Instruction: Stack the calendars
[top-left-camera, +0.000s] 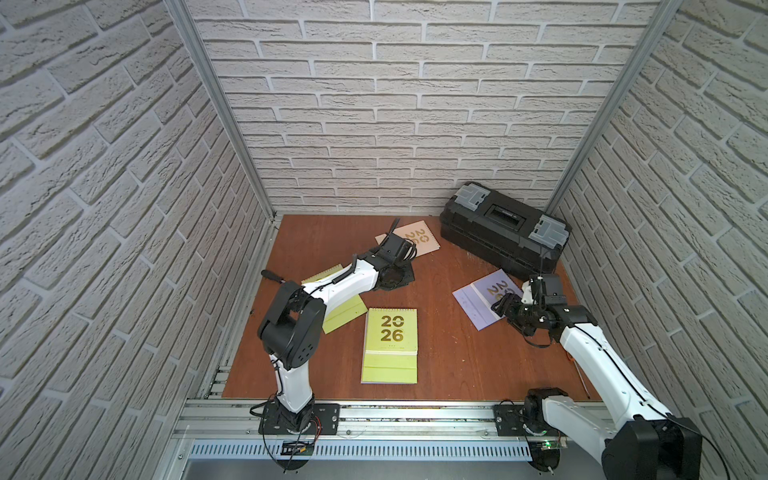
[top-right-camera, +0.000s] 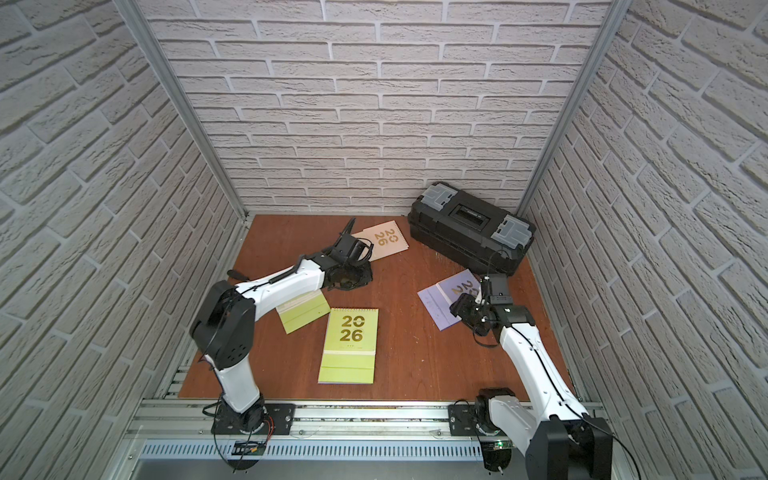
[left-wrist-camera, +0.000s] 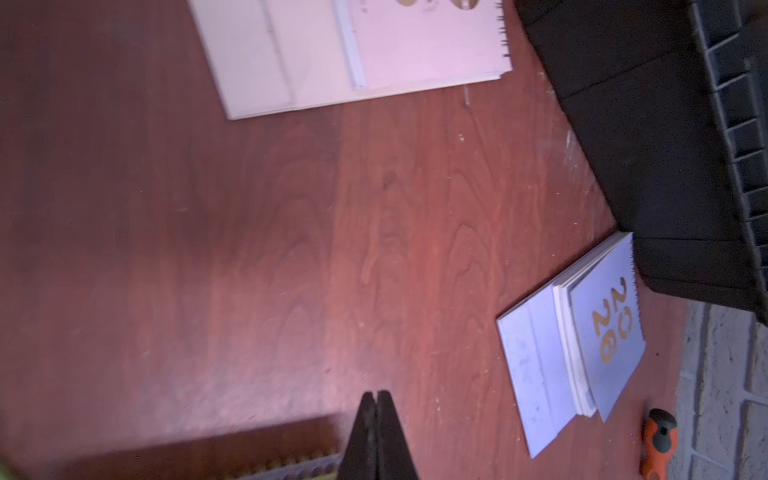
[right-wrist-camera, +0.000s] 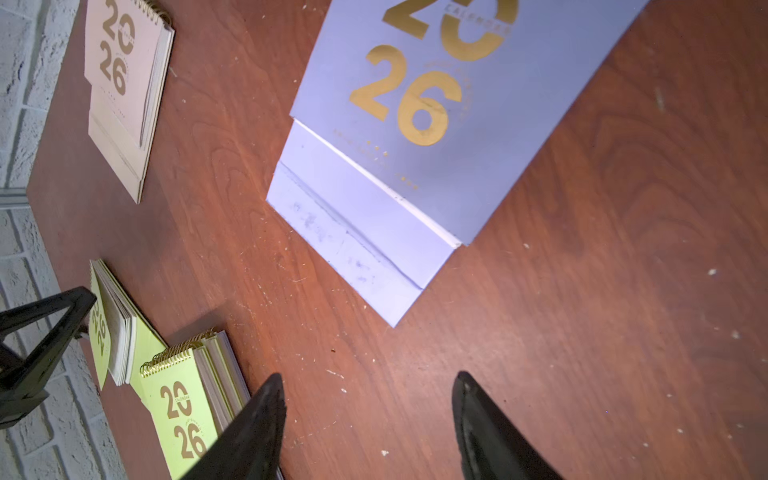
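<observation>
A yellow calendar (top-left-camera: 392, 336) lies at front centre, on a purple one by the right wrist view. Another yellow calendar (top-right-camera: 304, 314) lies left, partly behind the left arm; a pink calendar (top-left-camera: 420, 237) lies at the back, a lilac one (right-wrist-camera: 432, 128) at the right. My left gripper hangs over the table between pink and front calendars, shut, nothing visible between its fingers. My right gripper is above the table beside the lilac calendar, fingers apart and empty.
A black toolbox (top-left-camera: 504, 228) fills the back right. An orange-handled screwdriver (left-wrist-camera: 660, 444) lies at the right edge, a dark-handled tool (top-left-camera: 272, 276) at the left. Bare wood shows between the calendars and at back left.
</observation>
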